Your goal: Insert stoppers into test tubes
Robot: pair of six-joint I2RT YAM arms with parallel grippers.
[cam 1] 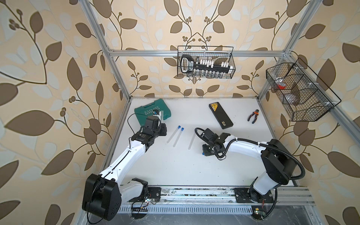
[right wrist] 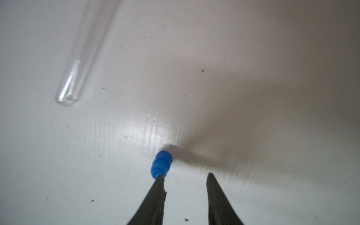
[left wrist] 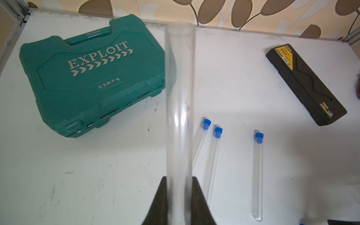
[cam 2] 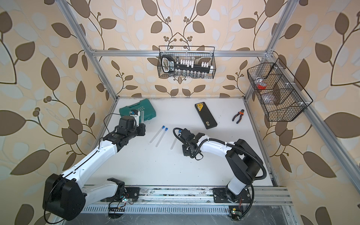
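My left gripper is shut on a clear test tube (left wrist: 179, 101), held upright in its wrist view with no stopper in the top end. A loose blue stopper (right wrist: 162, 164) is on the white table in the right wrist view. My right gripper stands open beside it, its left fingertip (right wrist: 160, 181) overlapping the stopper's near end; contact cannot be told. Nothing is between the right fingers. Three tubes with blue stoppers lie on the table: a left one (left wrist: 199, 142), a middle one (left wrist: 213, 161) and a right one (left wrist: 258, 176).
Behind the left gripper lies a green case (left wrist: 101, 75). A long black box (cam 1: 221, 115) and pliers (cam 1: 253, 116) are at the back right. Wire baskets (cam 1: 205, 63) hang above the table. The front middle of the table is clear.
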